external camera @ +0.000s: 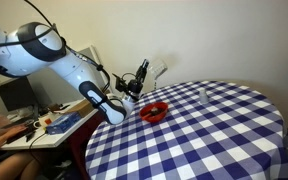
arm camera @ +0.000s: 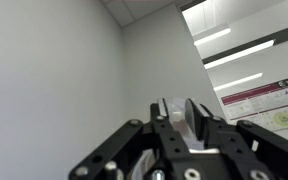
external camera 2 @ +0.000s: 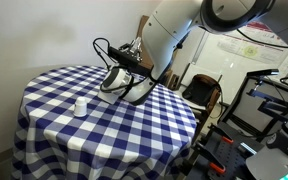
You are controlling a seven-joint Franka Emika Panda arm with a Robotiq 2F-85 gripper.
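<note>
Tipped upward above the far left part of the table, my gripper (external camera: pixel 147 71) is shut on a pale, see-through object (external camera: pixel 158 69). Only a small whitish bit (arm camera: pixel 178 112) of it shows between the dark fingers in the wrist view, so what it is I cannot tell. A red bowl (external camera: pixel 155 118) stands on the table below and slightly right of the gripper, with something darker inside. Exterior view 2 does not show the bowl clearly; the arm is in front. A small white container (external camera: pixel 203 96) stands upright farther right, apart from the gripper.
A blue-and-white checked cloth (external camera: pixel 199 145) covers the round table, mostly bare towards the front. To the left is a desk with a dark monitor (external camera: pixel 17 95) and a seated person. A chair (external camera 2: pixel 201 91) stands beyond the table in exterior view 2.
</note>
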